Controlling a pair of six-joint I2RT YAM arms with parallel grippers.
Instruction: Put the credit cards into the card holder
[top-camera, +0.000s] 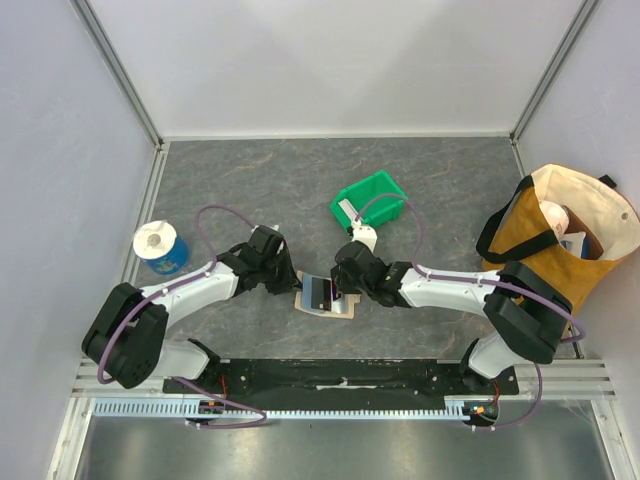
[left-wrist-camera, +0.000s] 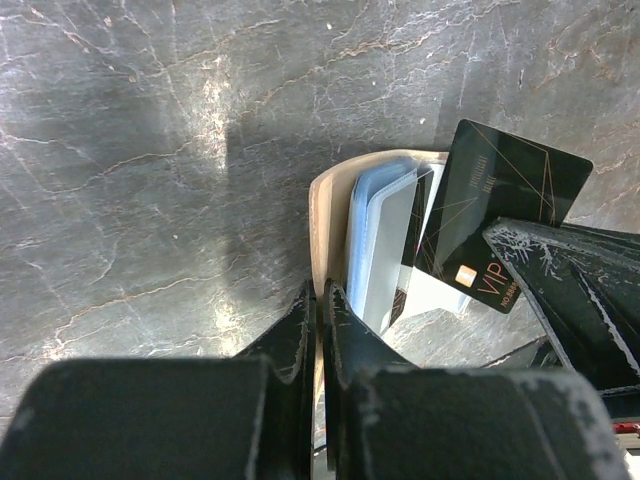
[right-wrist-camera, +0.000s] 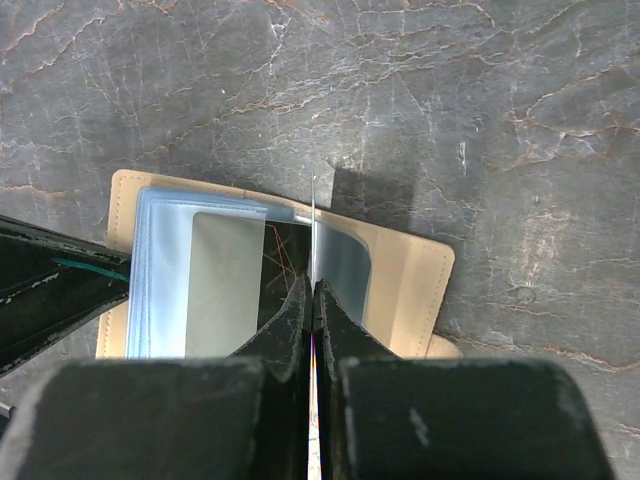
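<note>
The tan card holder (top-camera: 325, 312) lies spread on the table, its blue-edged clear sleeves (right-wrist-camera: 228, 280) facing up. My left gripper is shut on the holder's tan left edge. Over the holder's right part, my right gripper is shut on a black VIP card (left-wrist-camera: 505, 205). That card stands on edge and shows as a thin line in the right wrist view. Its lower edge is close to the sleeves; whether it is inside one cannot be told. Another dark card (right-wrist-camera: 285, 265) shows within the sleeves.
A green basket (top-camera: 370, 197) with white items sits behind the holder. Far left stands a blue-wrapped roll (top-camera: 163, 248); an orange bag (top-camera: 555, 235) is at the far right. Bare table surrounds the holder at front and back.
</note>
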